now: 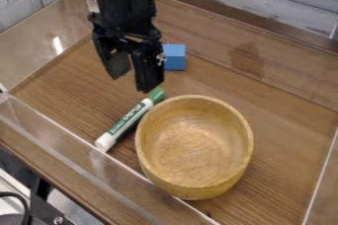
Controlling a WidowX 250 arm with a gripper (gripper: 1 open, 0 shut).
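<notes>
My black gripper hangs over the left-middle of the wooden table, open, with nothing seen between its fingers. Below it a white marker with a green cap lies diagonally, just left of a round tan bowl, which is empty. A blue block sits behind the gripper, to its right, partly hidden by it.
The table is clear on the right side and at the left. Low edges run along the back and the left, and a dark cable lies at the bottom left corner.
</notes>
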